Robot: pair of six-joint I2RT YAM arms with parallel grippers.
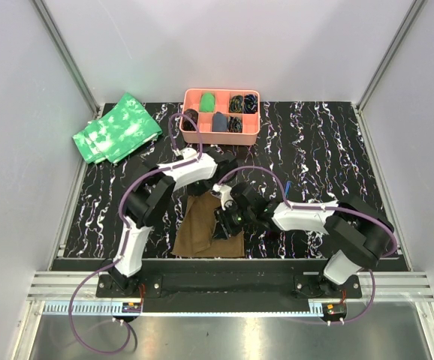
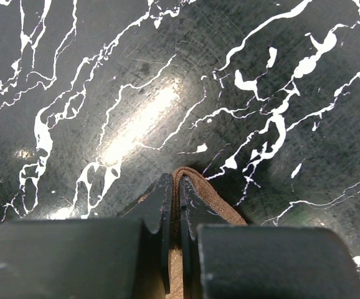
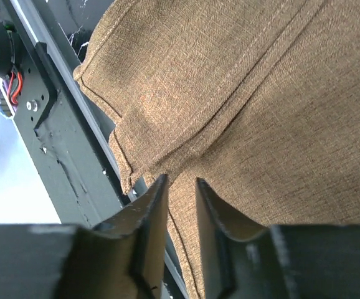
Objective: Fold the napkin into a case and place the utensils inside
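The brown napkin point(image 1: 198, 223) lies near the table's front edge, a fold along its left part. At its far end my left gripper is shut on the napkin's edge point(image 2: 220, 204), which bulges up past the fingertips. Over the napkin's right part sits my right gripper point(image 1: 219, 231). In the right wrist view its fingers point(image 3: 152, 208) stand a narrow gap apart, and cloth point(image 3: 255, 162) shows through it; whether any is pinched I cannot tell. A blue utensil point(image 1: 287, 187) lies behind the right forearm, partly hidden.
A pink divided box point(image 1: 221, 138) with bundled and folded items stands at the back. Green patterned cloth point(image 1: 117, 129) lies at the back left. Dark marbled table is free at the back right. Both arms cover much of the napkin.
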